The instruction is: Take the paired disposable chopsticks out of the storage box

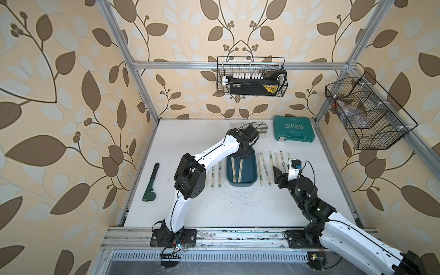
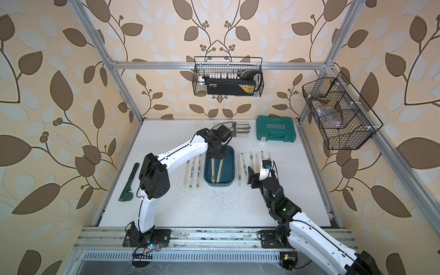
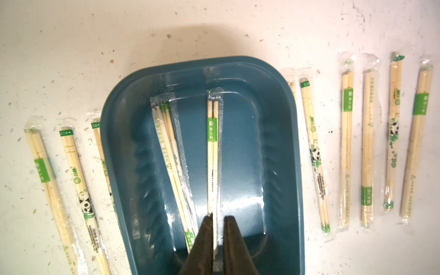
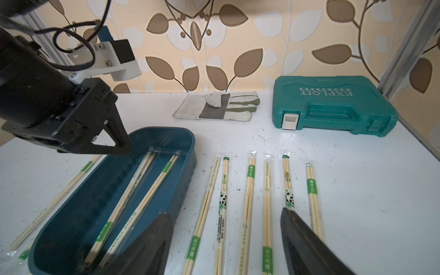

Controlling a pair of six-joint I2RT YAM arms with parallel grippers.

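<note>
The blue storage box (image 3: 279, 137) holds wrapped chopstick pairs at its left (image 3: 171, 169) and middle (image 3: 212, 160). My left gripper is raised over the box, its fingertips close together across the lower end of the middle pair in the wrist view; whether they grip it I cannot tell. My right gripper stands open with nothing between its fingers, right of the box, near the chopsticks on the table.
Rows of wrapped chopsticks (image 4: 247, 206) lie on both sides of the box. A glove (image 4: 215, 106) and green case (image 4: 334, 105) are at the back, a green wrench (image 1: 151, 183) at far left.
</note>
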